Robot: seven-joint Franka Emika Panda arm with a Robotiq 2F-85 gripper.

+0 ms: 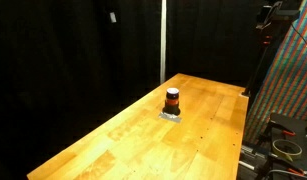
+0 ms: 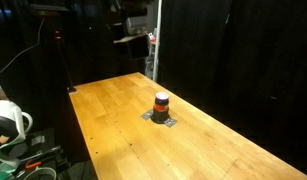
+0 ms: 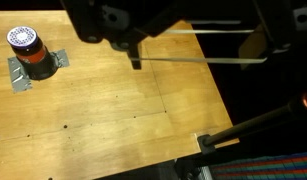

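A dark cylindrical container with a white top and an orange-red band stands upright on the wooden table. Silver-grey strips lie at its foot. From above, the container appears near the left edge of the wrist view, its white top speckled. Dark, blurred hardware that seems to be my gripper fills the top of that view, to the right of the container and apart from it. Whether it is open or shut cannot be made out, and nothing held shows. A dark grey shape, possibly the arm, hangs beyond the table in exterior view 2.
Apart from the container and the strips, the tabletop is bare. Black curtains close off the back. A dark upright post stands at one table corner, and cables and equipment lie beyond the table's side. Striped cloth shows below the table edge.
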